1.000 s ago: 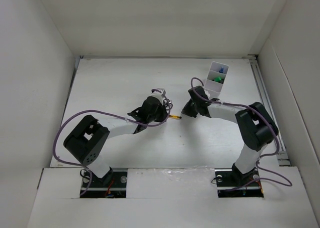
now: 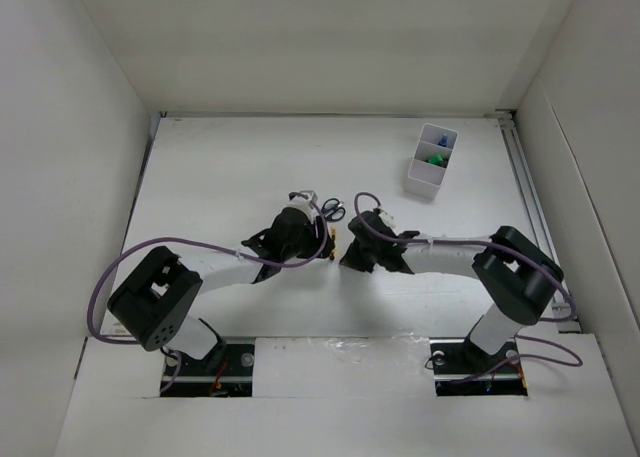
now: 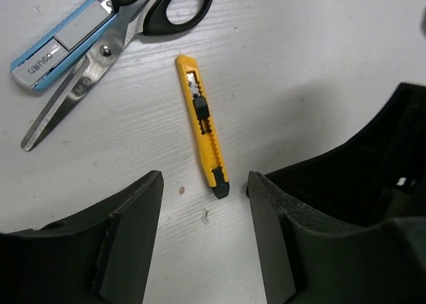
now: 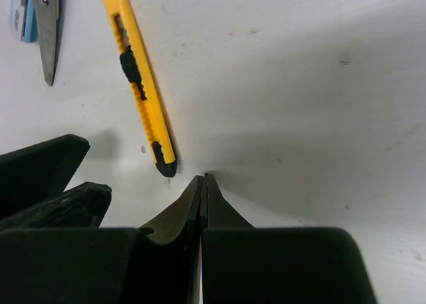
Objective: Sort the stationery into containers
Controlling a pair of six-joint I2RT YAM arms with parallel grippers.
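Observation:
A yellow box cutter lies on the white table between my two grippers, also seen in the right wrist view (image 4: 150,104). My left gripper stands open above its lower end, holding nothing. My right gripper is shut, nothing between its fingertips, just right of the cutter's black end. Scissors (image 3: 100,58) with black handles lie beside a blue-and-grey stationery item (image 3: 63,48), up and left of the cutter in the left wrist view.
A white compartment container (image 2: 424,185) with blue and green items inside stands at the back right. The table's left side and back middle are clear.
Both grippers have moved toward the front of the table, the right one also leftward. The box cutter has turned from crosswise to pointing front to back.

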